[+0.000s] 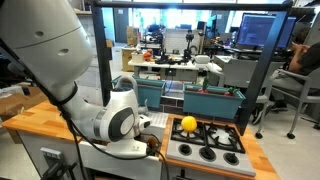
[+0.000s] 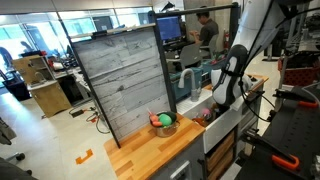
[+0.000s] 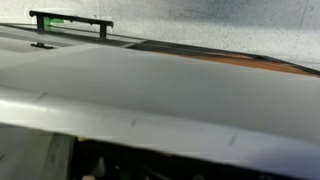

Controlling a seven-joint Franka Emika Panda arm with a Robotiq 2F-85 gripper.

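My white arm leans down over the open white drawer (image 1: 95, 160) in the middle of the counter. The gripper end (image 1: 152, 146) is low at the drawer's right part, and the wrist housing covers most of it. Its fingers cannot be made out, so neither their spread nor anything between them shows. From the other side, coloured items (image 2: 206, 113) lie in the drawer by the gripper. A broad pale edge (image 3: 170, 100) fills the wrist view very close up, with a dark space below it.
A pot (image 2: 165, 126) with colourful toy food stands on the wooden counter (image 2: 140, 155). Right of the drawer are a yellow ball (image 1: 189, 123) and a black stove (image 1: 208, 135). Teal bins (image 1: 210, 103) line the back. A faucet (image 2: 184, 82) rises behind the drawer.
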